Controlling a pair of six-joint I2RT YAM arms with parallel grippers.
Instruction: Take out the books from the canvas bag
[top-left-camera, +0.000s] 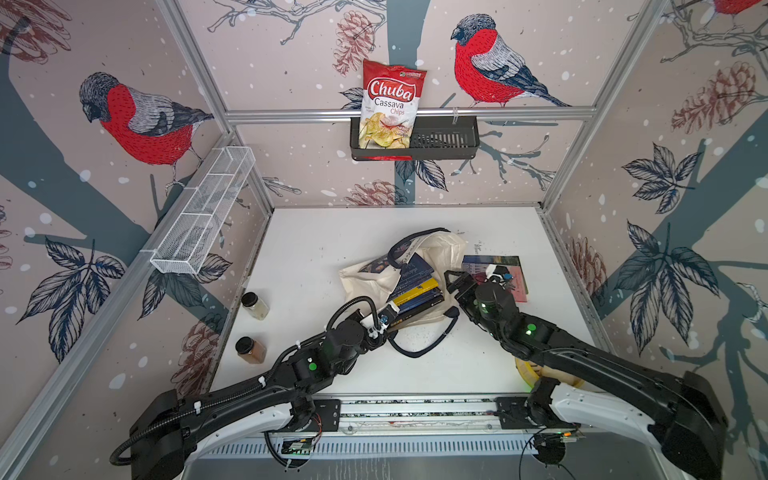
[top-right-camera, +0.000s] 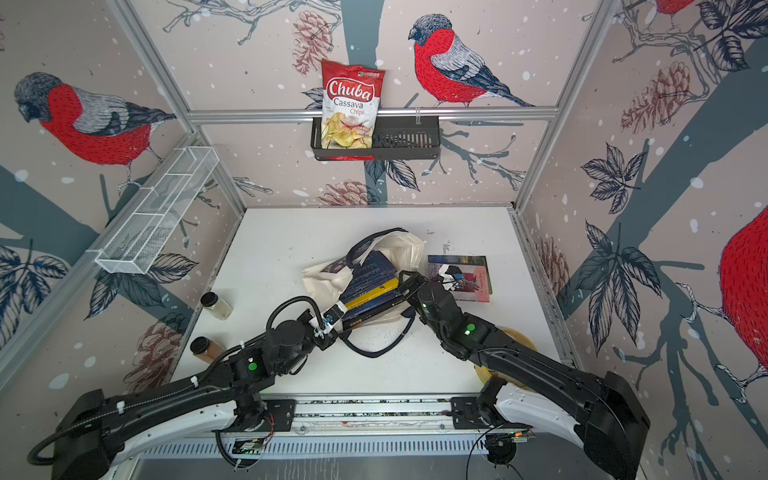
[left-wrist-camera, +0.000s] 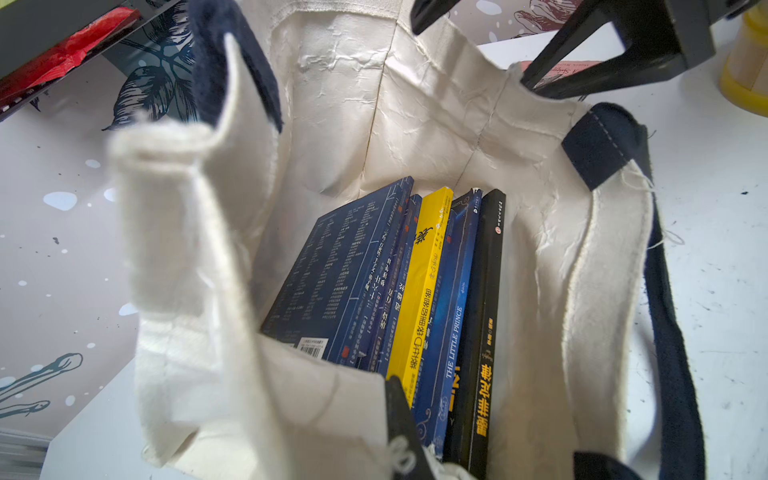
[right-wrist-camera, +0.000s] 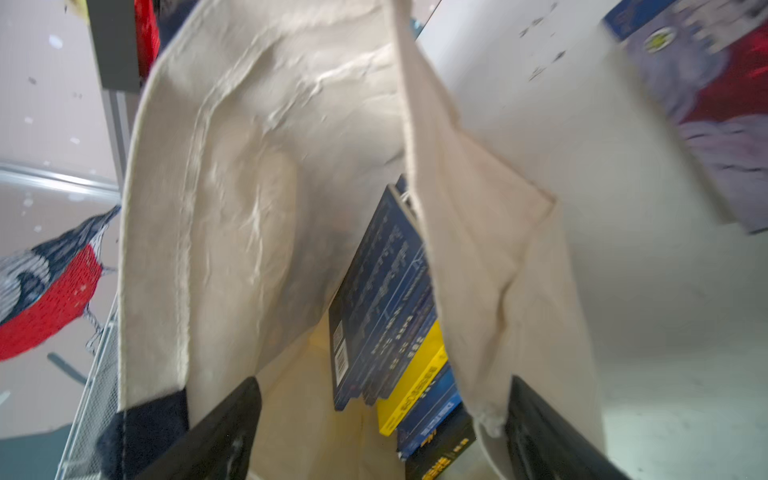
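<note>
The cream canvas bag (top-left-camera: 445, 249) with dark handles lies mouth-up mid-table. Inside lean several books: dark blue ones (left-wrist-camera: 340, 264), a yellow one (left-wrist-camera: 424, 288), a blue one titled The Little Prince (left-wrist-camera: 452, 320) and a black one (left-wrist-camera: 489, 344). My left gripper (top-left-camera: 389, 313) is shut on the bag's near rim, where cloth runs in beside its black finger (left-wrist-camera: 402, 432). My right gripper stands open at the bag's right side. The bag's right rim passes between its spread fingers, and the books are seen beyond, not gripped.
Flat books (top-right-camera: 460, 276) lie on the table right of the bag. A yellow basket (top-right-camera: 512, 340) sits partly behind the right arm. Two jars (top-left-camera: 254, 305) stand at the left. Bare table (top-left-camera: 300, 240) lies left of the bag.
</note>
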